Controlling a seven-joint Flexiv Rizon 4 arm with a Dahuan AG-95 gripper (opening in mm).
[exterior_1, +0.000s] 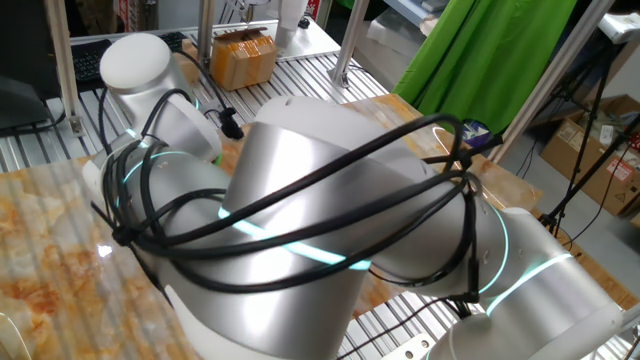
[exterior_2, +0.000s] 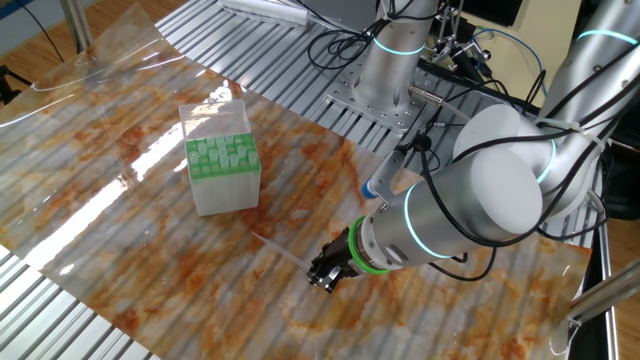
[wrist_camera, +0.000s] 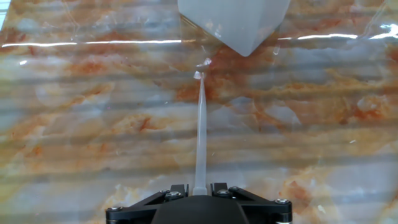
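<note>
A long translucent pipette tip sticks straight out from between the black fingers of my gripper, which is shut on its wide end. In exterior view 2 the pipette tip slants up and left from the gripper, over the marbled sheet. A clear-lidded tip box with a green rack of several tips stands to the upper left, apart from the held tip. In the wrist view only a white lower corner of the box shows, at the top. Exterior view 1 shows the arm, with the gripper hidden.
The glossy marbled sheet covers the table and is bare around the box. The arm's base stands on the slatted metal top behind. Loose black cables loop along the arm. A cardboard box sits at the far side.
</note>
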